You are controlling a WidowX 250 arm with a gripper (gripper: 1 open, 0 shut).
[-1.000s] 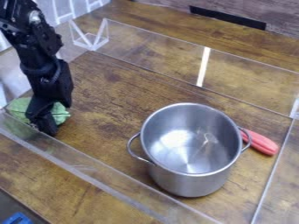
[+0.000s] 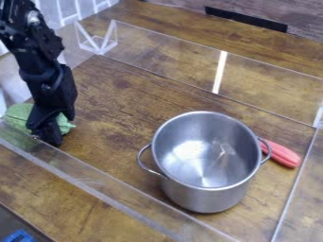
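At the left, my black gripper (image 2: 51,130) reaches down to a light green cloth (image 2: 21,115) lying by the clear wall at the left edge of the wooden table. The gripper is shut on the cloth, though its fingertips are partly hidden in the folds and by the dark body of the arm.
A steel pot (image 2: 203,170) with two handles stands at the right front, a red-handled utensil (image 2: 280,153) behind its right side. Clear low walls (image 2: 265,85) border the work area. The middle and back of the table are bare.
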